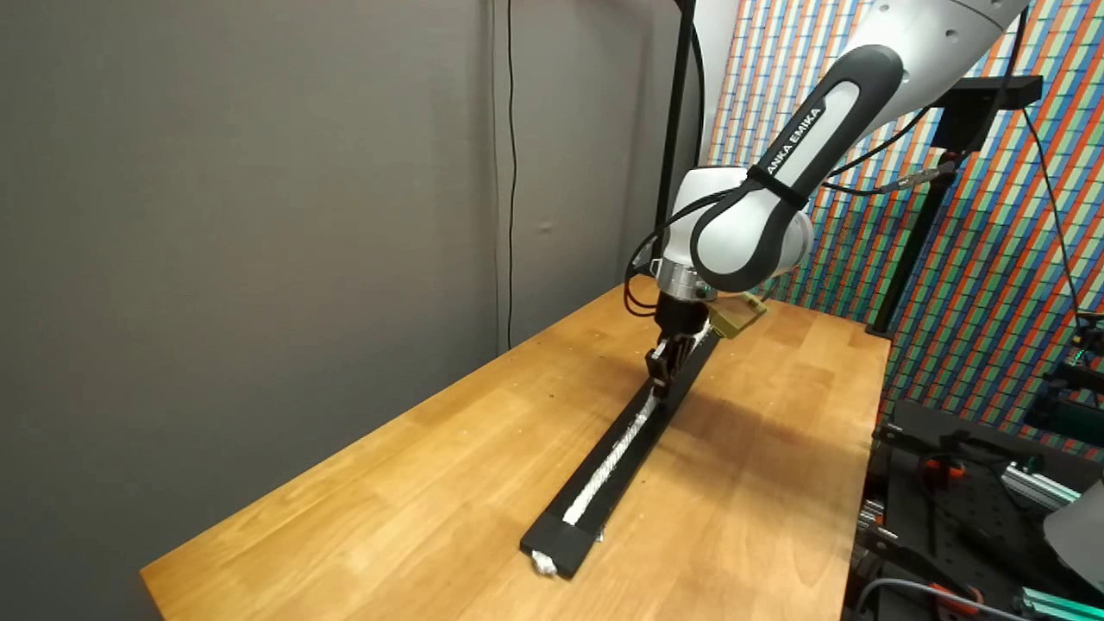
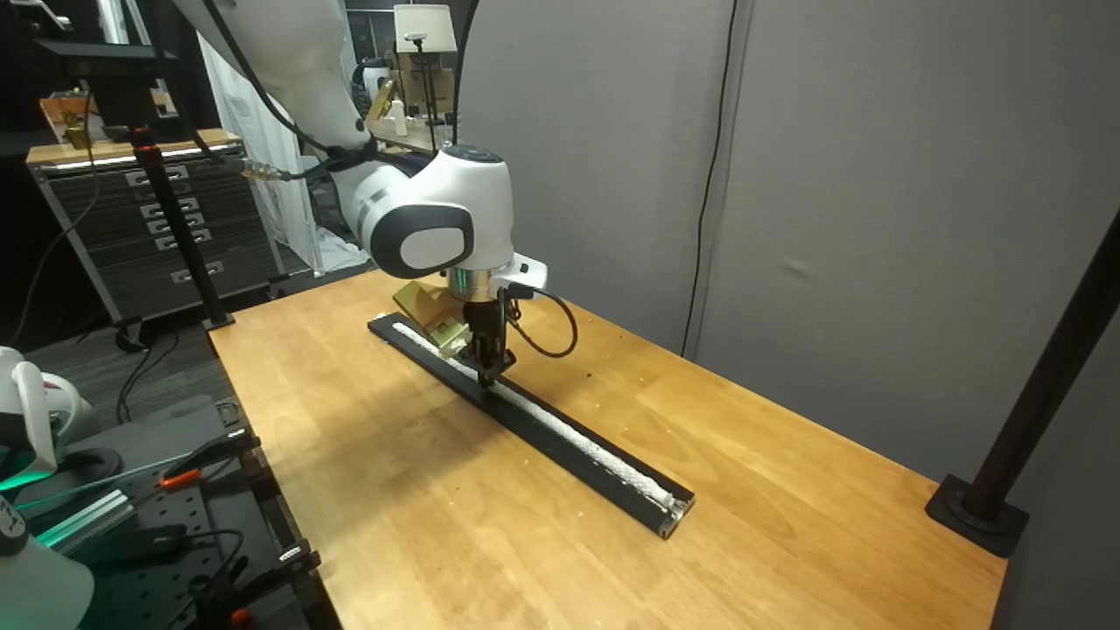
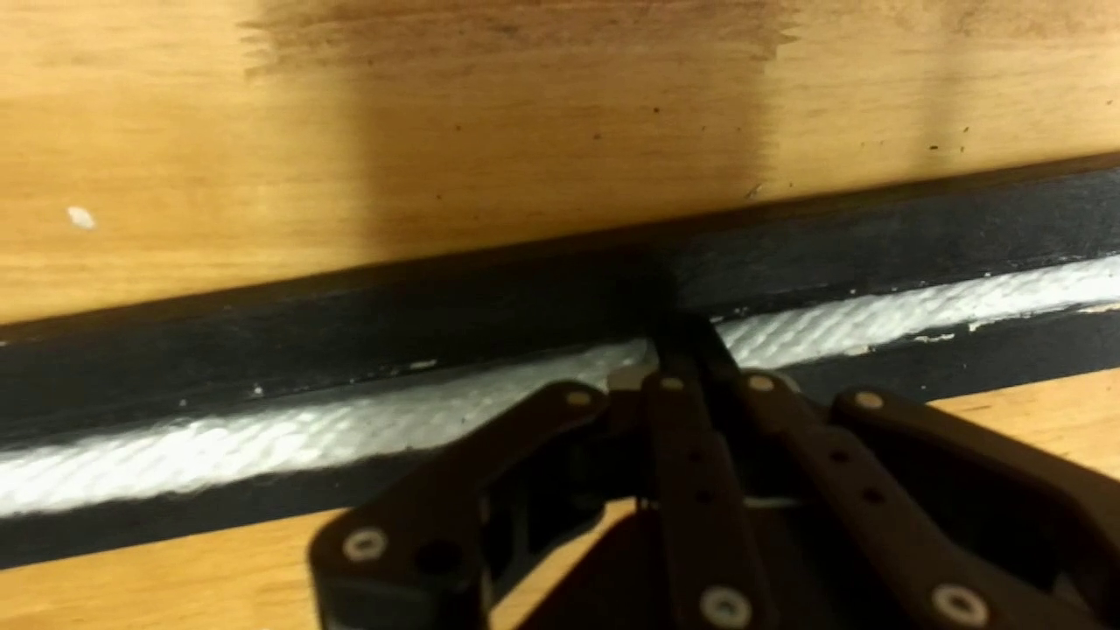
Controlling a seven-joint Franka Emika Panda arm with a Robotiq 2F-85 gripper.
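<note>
A long black channel (image 2: 562, 453) lies across the wooden table, with a white rope (image 2: 598, 451) running along its groove. My gripper points straight down over the channel, its fingers (image 3: 693, 462) closed together. In the wrist view the fingertips meet the rope line, and the white rope (image 3: 262, 432) shows on both sides of them. The tips are dark against the black channel, and nothing clearly shows between them. In exterior view 1 the gripper (image 1: 660, 392) stands partway along the channel (image 1: 554, 536), the rope (image 1: 612, 462) stretching out in front of it.
A gold-coloured bracket-like piece (image 2: 430, 310) sits by the wrist, near the channel's far end. Bare wooden table (image 1: 414, 497) lies on either side of the channel. A black post base (image 2: 976, 514) stands at the table's edge.
</note>
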